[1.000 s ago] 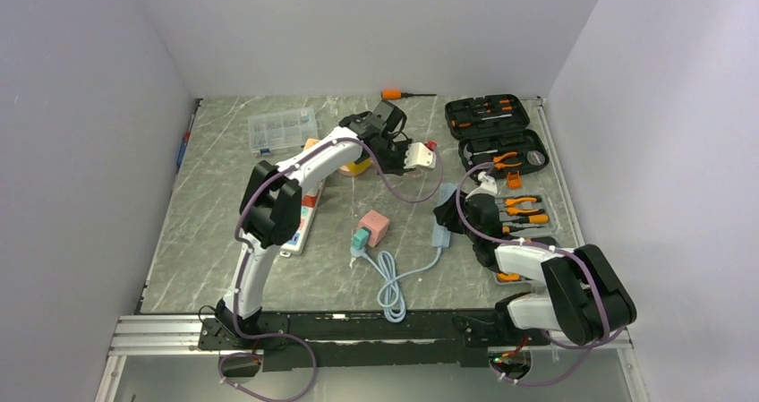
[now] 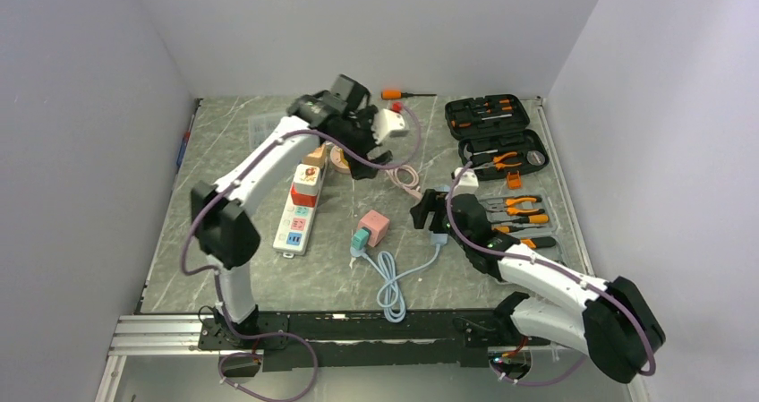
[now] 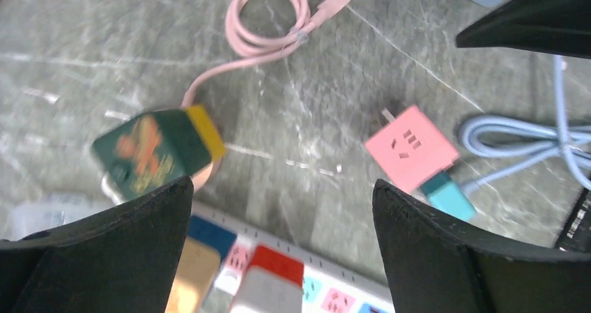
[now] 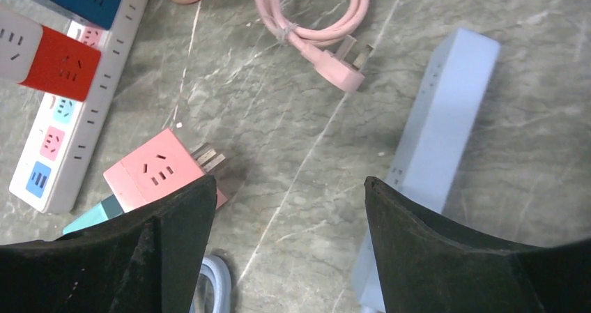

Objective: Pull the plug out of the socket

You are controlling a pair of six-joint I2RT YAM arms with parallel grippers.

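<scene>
The pink cable's plug (image 4: 338,72) lies loose on the table, prongs bare, beside its coil (image 4: 355,10). Apart from it stands the long pale blue power strip (image 4: 442,125), with no plug visible in its exposed part. In the top view my left gripper (image 2: 367,151) hangs over the back middle; its wrist view shows open fingers (image 3: 446,257) with nothing between them. Just left of the blue strip is my right gripper (image 2: 422,209), also open and empty. A pink cube adapter (image 4: 157,170) has a teal block (image 4: 94,215) against one side and bare prongs on another.
A white power strip (image 2: 291,236) at the left carries a red-and-white cube (image 2: 305,185) and other blocks. A coiled blue cable (image 2: 390,290) lies near the front edge. Tool cases (image 2: 501,156) fill the right side. Table room is otherwise clear around the pink cube.
My left gripper has swung left and toward the back, uncovering the pink coil. The right gripper has shifted left off the blue strip. The pink cube has stayed put.
</scene>
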